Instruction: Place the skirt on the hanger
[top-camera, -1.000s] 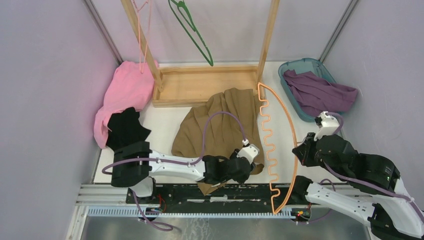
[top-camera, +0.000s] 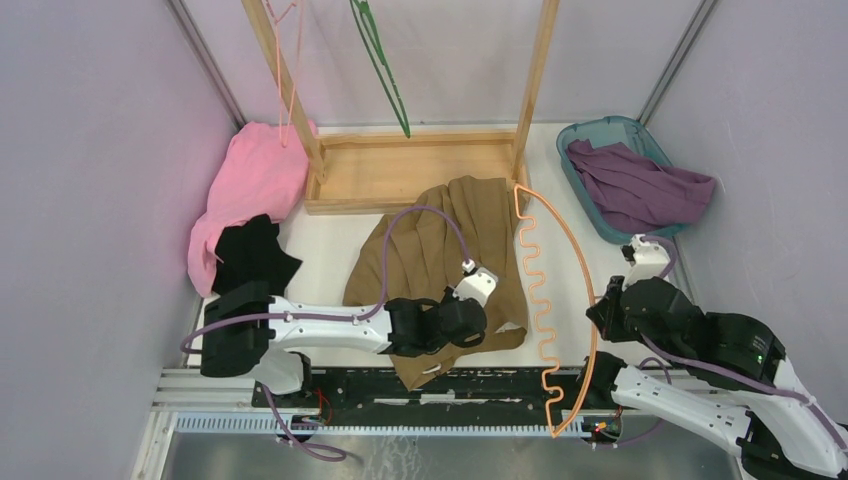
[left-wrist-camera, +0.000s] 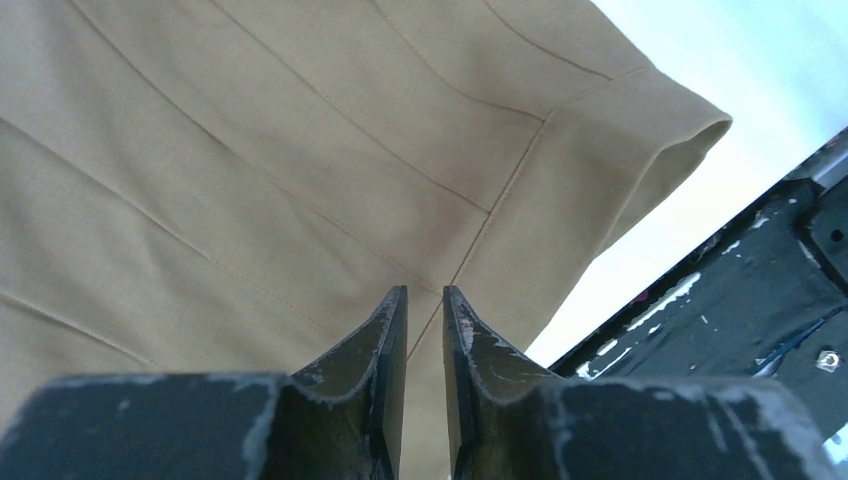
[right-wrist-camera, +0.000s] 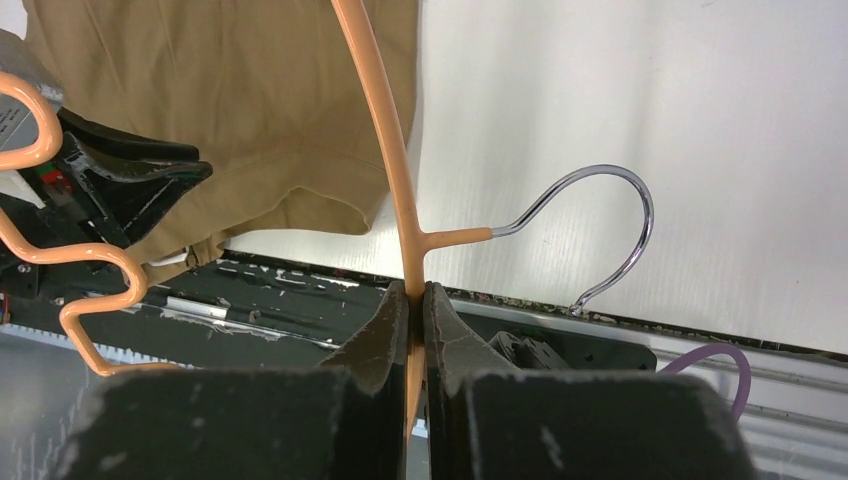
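Observation:
The brown skirt (top-camera: 440, 240) lies spread on the white table, with pleats and a seam in the left wrist view (left-wrist-camera: 250, 170). My left gripper (top-camera: 460, 330) is over its lower part; its fingertips (left-wrist-camera: 398, 300) stand a narrow gap apart, with cloth visible there, whether held or beneath is unclear. My right gripper is shut on the orange hanger (right-wrist-camera: 380, 90) near the base of its metal hook (right-wrist-camera: 620, 175). The hanger is held upright along the table's right part, its wavy side toward the left (top-camera: 540, 300).
A wooden rack (top-camera: 410, 160) with green (top-camera: 390, 80) and pink hangers stands at the back. Pink cloth (top-camera: 250, 170) and black cloth (top-camera: 250, 260) lie left; a teal basket (top-camera: 580, 200) with purple cloth is at back right. The side walls are close.
My left gripper has moved slightly left over the skirt. The right gripper with the orange hanger has shifted slightly toward the front. The green hanger has swung a little.

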